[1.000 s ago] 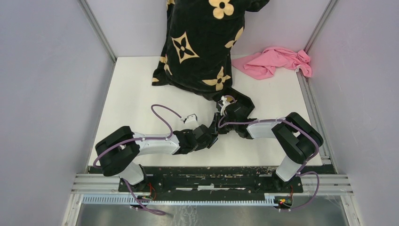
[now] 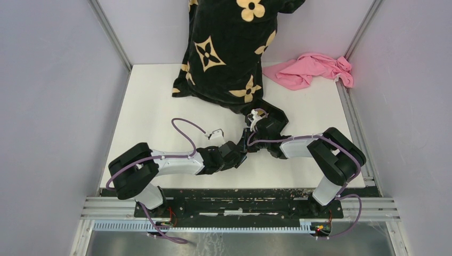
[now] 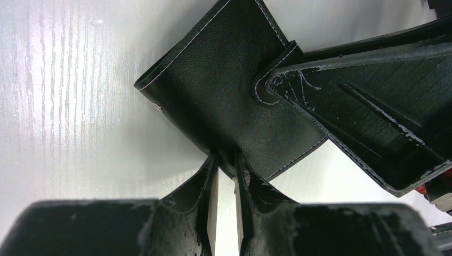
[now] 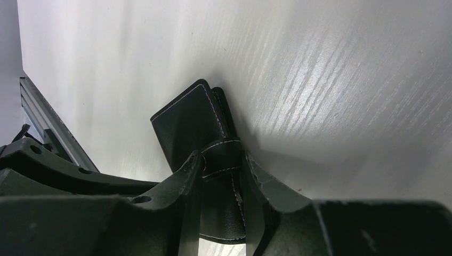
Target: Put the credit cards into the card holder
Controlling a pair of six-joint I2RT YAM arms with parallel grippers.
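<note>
A black stitched leather card holder (image 3: 224,90) (image 4: 184,128) lies on the white table between my two grippers, which meet near the middle in the top view. My left gripper has its fingertips close together at the holder's lower edge. My right gripper has its fingers on either side of the holder's snap strap (image 4: 221,154); whether it grips it is unclear. No credit cards are distinguishable.
A dark container (image 2: 280,117) sits behind the right gripper. A black patterned cloth (image 2: 224,53) and a pink cloth (image 2: 304,72) lie at the back. The table's back left is clear.
My right arm has shifted very slightly toward the front in the top view. The left arm looks unchanged.
</note>
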